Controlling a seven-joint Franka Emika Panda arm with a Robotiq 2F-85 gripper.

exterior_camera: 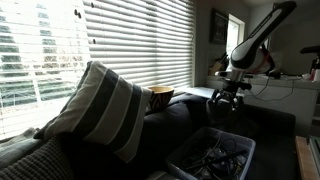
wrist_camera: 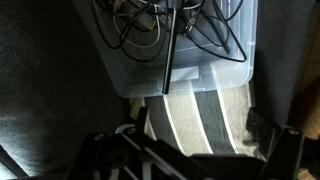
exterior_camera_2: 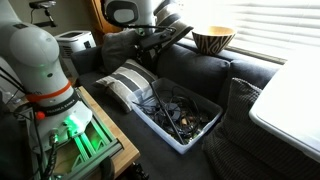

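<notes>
My gripper hangs above the sofa, its fingers wide apart at either side of the wrist view and nothing between them. Below this gap lies grey-and-cream striped fabric [wrist_camera: 205, 120], close to the edge of a clear plastic bin [wrist_camera: 225, 76]. Dark cables fill the bin, and a black rod [wrist_camera: 171, 50] sticks out over its rim. From the second exterior view, the gripper [exterior_camera_2: 148, 42] is above and behind a striped cushion [exterior_camera_2: 127, 84] that rests beside the bin [exterior_camera_2: 183, 146]. Exterior view 1 has the gripper [exterior_camera: 226, 103] small and dark beyond the bin [exterior_camera: 247, 165].
A patterned pot [exterior_camera_2: 213, 40] stands on the sofa back by the window blinds. Another striped cushion [exterior_camera: 110, 112] leans near the window. A knitted dark cushion [exterior_camera_2: 262, 112] and a white surface [exterior_camera_2: 292, 105] lie right of the bin. A wooden table edge [exterior_camera_2: 122, 150] supports the arm.
</notes>
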